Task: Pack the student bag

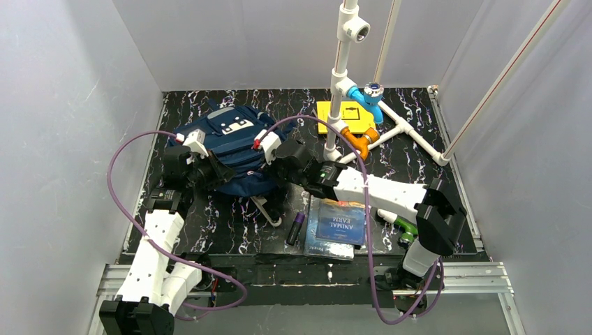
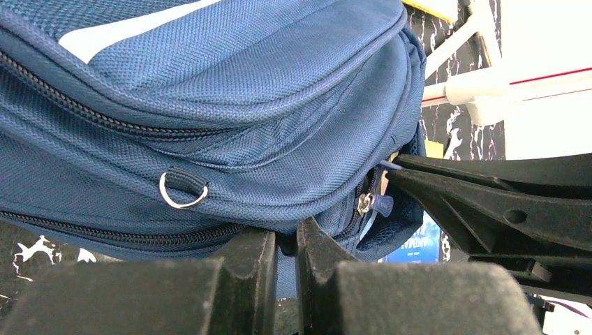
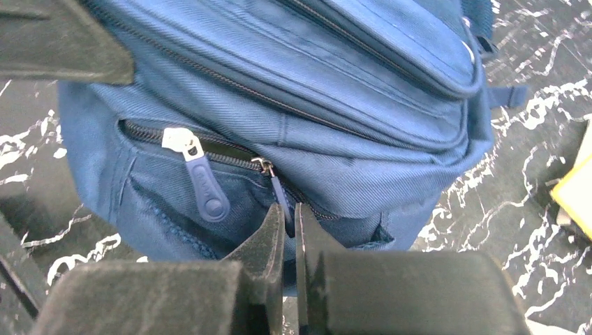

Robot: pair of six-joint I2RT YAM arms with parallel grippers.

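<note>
The dark blue student bag (image 1: 234,150) lies on the table at the back left. In the left wrist view my left gripper is shut at the bag's lower side, with a bit of dark material of the bag between its tips. From the right, my right gripper reaches the side pocket, its fingers close together around a thin blue zipper pull (image 3: 280,195). A second pull (image 3: 206,185) with a white slider hangs free beside it, with a short dark gap in the zipper between the two sliders.
Two books (image 1: 341,223) lie stacked at the front middle, with a purple-capped marker (image 1: 296,228) to their left. A yellow item (image 1: 359,118) lies behind the white pipe stand (image 1: 335,105). A green-and-white pipe piece (image 1: 401,227) sits at the front right.
</note>
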